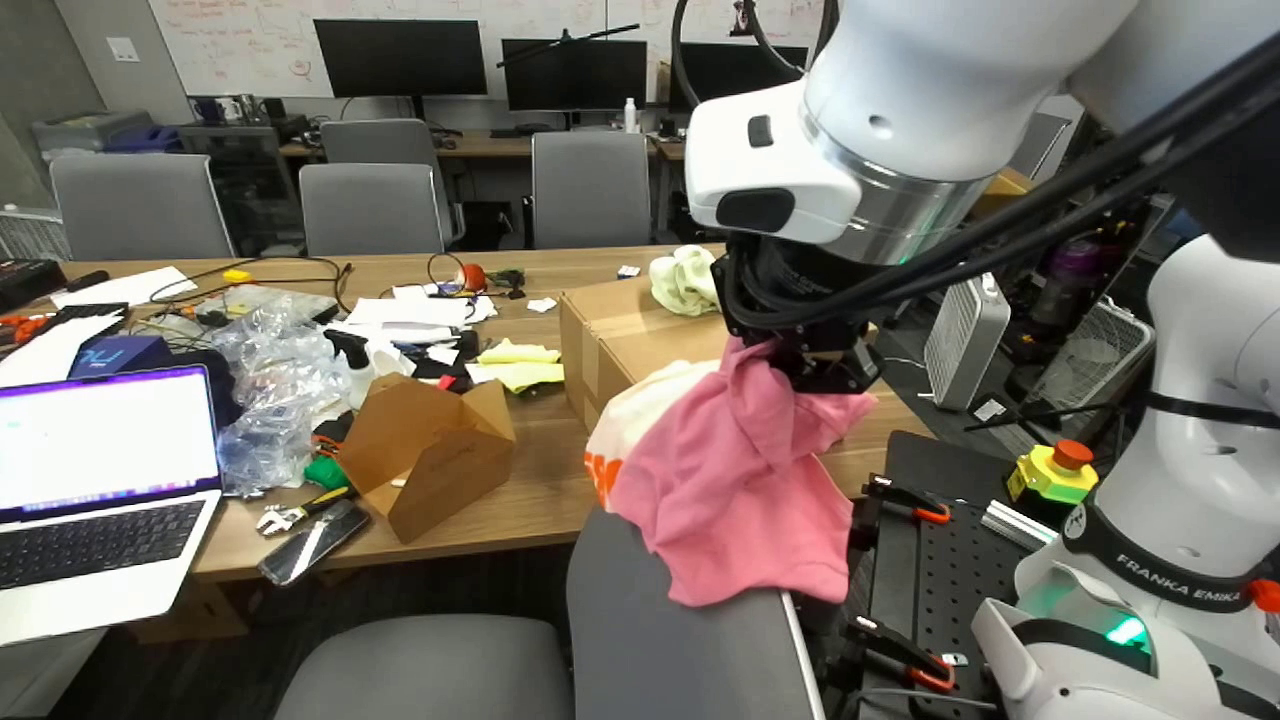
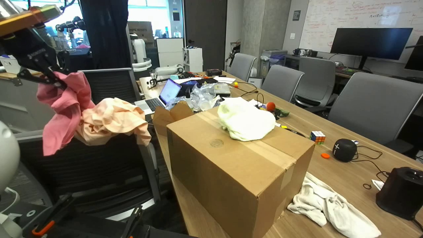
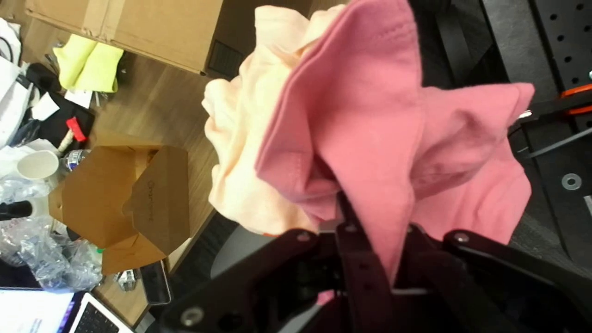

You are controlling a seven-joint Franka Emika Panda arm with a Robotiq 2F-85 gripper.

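A pink cloth hangs from my gripper, which is shut on a bunched fold of it. Its lower part drapes down in front of a chair back in exterior view 1. In the wrist view the pink cloth covers the fingertips and spreads out to the right. A cream-peach cloth with orange lettering lies on the chair's top edge, against the pink one; the wrist view shows this peach cloth partly under the pink.
A large closed cardboard box stands on the table with a pale yellow-green cloth on top. A white cloth lies beside it. Further along are an open small box, plastic wrap and a laptop.
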